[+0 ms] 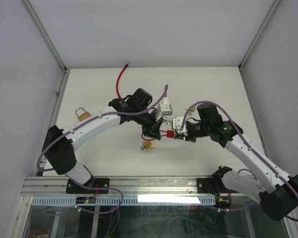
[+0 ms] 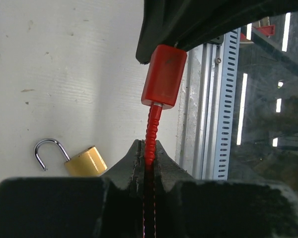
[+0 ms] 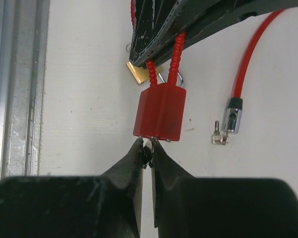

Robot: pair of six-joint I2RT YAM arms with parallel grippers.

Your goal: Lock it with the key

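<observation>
A red padlock (image 3: 159, 111) with a long red cable shackle is held between both grippers near the table's centre. My left gripper is shut on the red cable, the lock body beyond it in the left wrist view. My right gripper is shut just under the lock body on a small metal piece, apparently the key, at the lock's underside; how far it is inserted is hidden.
An open brass padlock (image 2: 87, 161) lies below the grippers, another padlock (image 1: 83, 114) at the left. A red cable lock (image 3: 249, 54) lies behind. The table's front rail (image 1: 139, 183) borders the clear front area.
</observation>
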